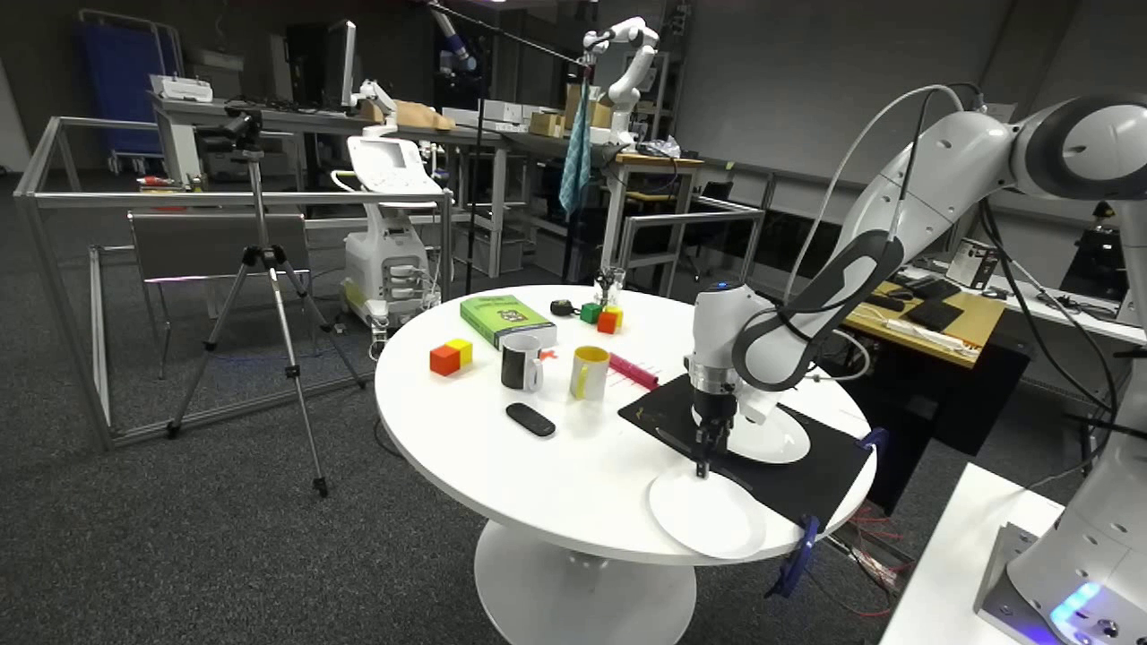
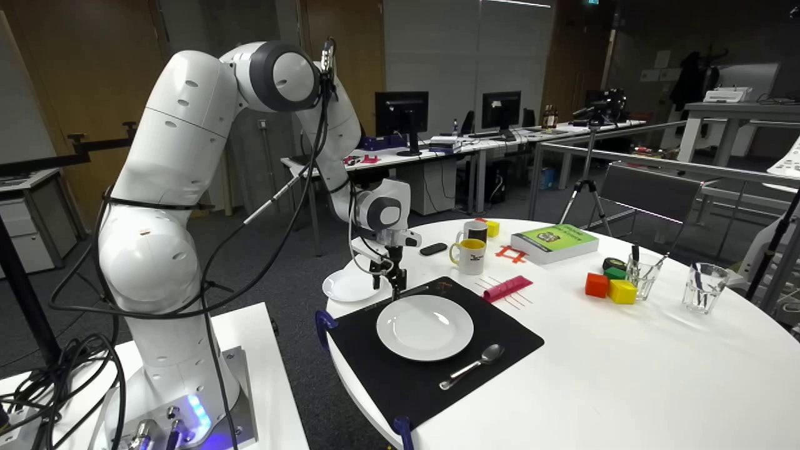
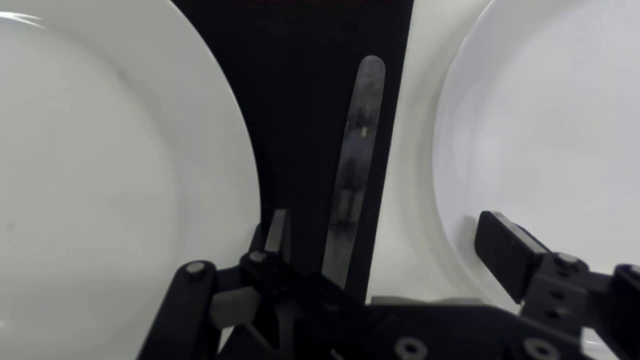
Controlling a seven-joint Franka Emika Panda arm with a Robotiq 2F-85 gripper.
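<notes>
My gripper stands open, its fingers spread wide with nothing held between them. One fingertip (image 3: pixel 277 231) is near the rim of the plate on the mat (image 3: pixel 120 150). The other fingertip appears over the rim of a second white plate (image 3: pixel 552 120), which lies on the table beside the mat. Between the fingers in the wrist view runs a metal knife (image 3: pixel 357 162) on the black mat (image 2: pixel 495 330); its lower end is hidden by the gripper. Exterior view 1 has the gripper (image 1: pixel 705 457) low at the second plate's inner edge (image 1: pixel 704 516).
A spoon (image 2: pixel 472 366) lies on the mat's other side. Farther over the white table are a yellow-rimmed mug (image 1: pixel 589 373), a black-and-white mug (image 1: pixel 519 364), a dark remote-like object (image 1: pixel 530 419), a green book (image 1: pixel 505 318) and coloured blocks (image 1: pixel 452 356). Blue clamps (image 1: pixel 796 559) grip the edge.
</notes>
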